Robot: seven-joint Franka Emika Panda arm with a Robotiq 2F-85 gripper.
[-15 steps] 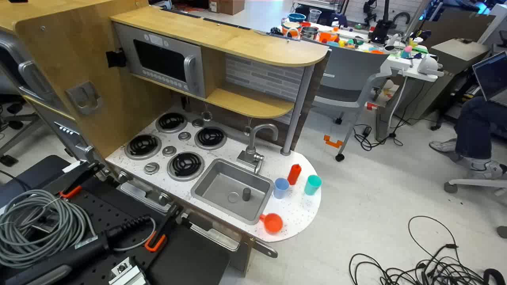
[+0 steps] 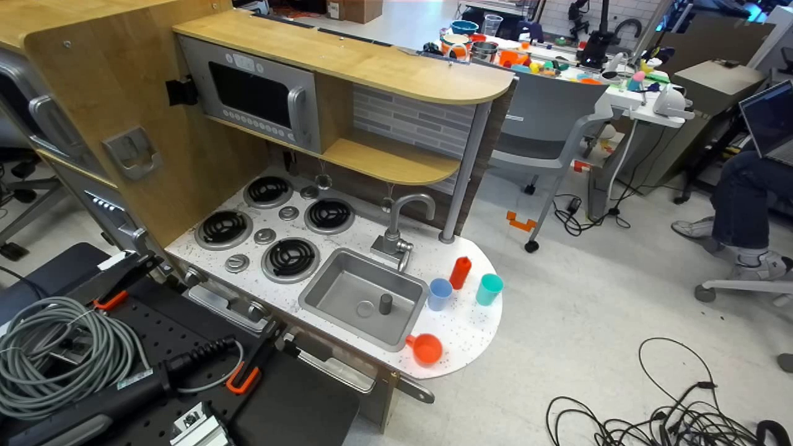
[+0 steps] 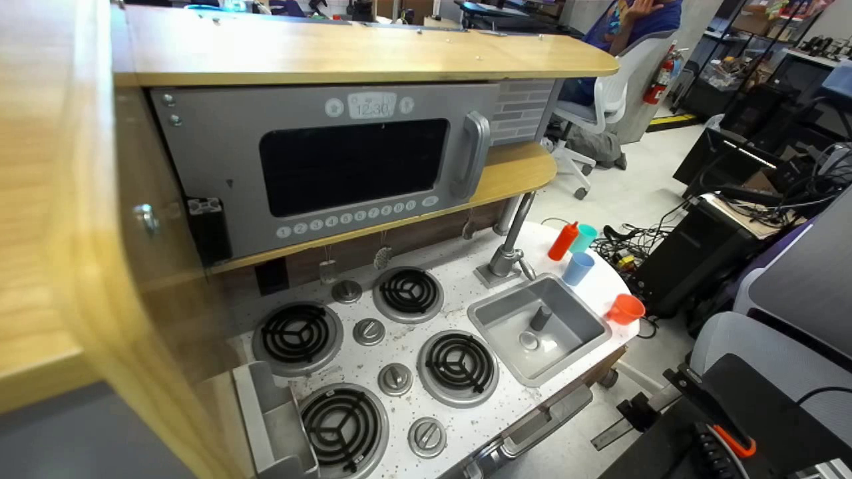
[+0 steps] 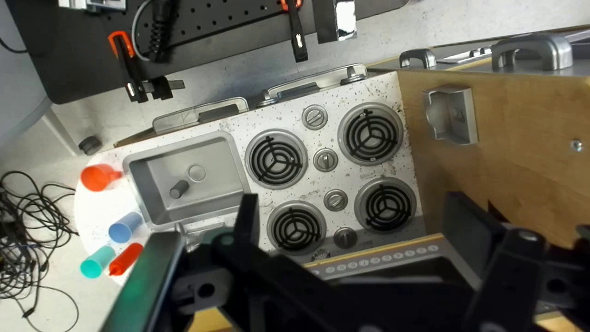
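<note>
My gripper shows only in the wrist view, its two dark fingers spread wide with nothing between them. It looks down on the toy kitchen from above, apart from all the tableware. On the rounded white counter end stand a blue cup (image 2: 439, 294), a teal cup (image 2: 489, 289), a red squeeze bottle (image 2: 461, 272) and an orange-red cup with a handle (image 2: 427, 349). The grey sink (image 3: 527, 368) beside them holds only a short grey cylinder (image 2: 386, 303). A microwave (image 3: 351, 171) with its door shut hangs above the stove.
Several black-coiled burners (image 4: 276, 158) and grey knobs (image 4: 326, 160) fill the stove side, with nothing on them. The faucet (image 2: 395, 223) rises behind the sink. A wooden side panel (image 4: 514, 149) and the overhead shelf (image 2: 401, 156) bound the space. Bare counter lies around the cups.
</note>
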